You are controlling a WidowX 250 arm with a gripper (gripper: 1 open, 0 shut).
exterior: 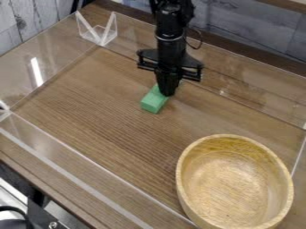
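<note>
A green rectangular object (153,102) lies on the wooden table (84,134) near the upper middle, its upper end hidden behind the gripper. The black robot gripper (165,82) reaches down from the top of the view onto or just over the object's upper end. Its fingertips are small and dark, and whether anything is between them cannot be made out.
A large yellow bowl (233,186) fills the lower right. A white wire-like piece (98,29) stands at the upper left, with another pale item at the left edge. The table's left and middle are otherwise clear.
</note>
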